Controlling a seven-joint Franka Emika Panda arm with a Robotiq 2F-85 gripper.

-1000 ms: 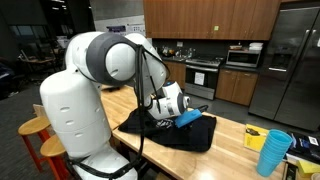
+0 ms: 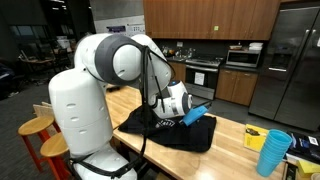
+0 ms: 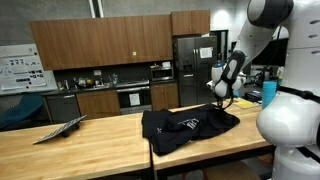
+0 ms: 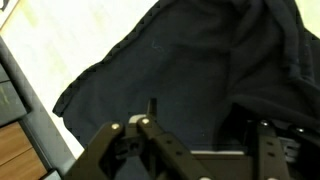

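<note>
A black cloth [image 2: 195, 137] lies crumpled over the table, folded in places. It fills most of the wrist view, where a raised fold [image 4: 245, 108] runs close to the right finger. My gripper is low over the cloth, its two dark fingers standing apart at the bottom edge. Whether the fold touches the right finger is too dark to tell. From the second exterior view, the gripper [image 3: 220, 103] is at the cloth's [image 3: 185, 125] right part. A blue part [image 2: 194, 116] shows at the arm's end; the fingertips are hard to make out there.
A blue cup [image 2: 272, 153] stands at the table's right, near a yellow item [image 2: 256, 136]. Bare wooden table [image 2: 225, 158] lies between cloth and cup. In the second exterior view, the table's left half is mostly clear, with a dark flat object [image 3: 62, 129] at its far edge.
The arm's end has shifted slightly right and up in the first exterior view, its blue part turning a little. The cloth looks much the same.
</note>
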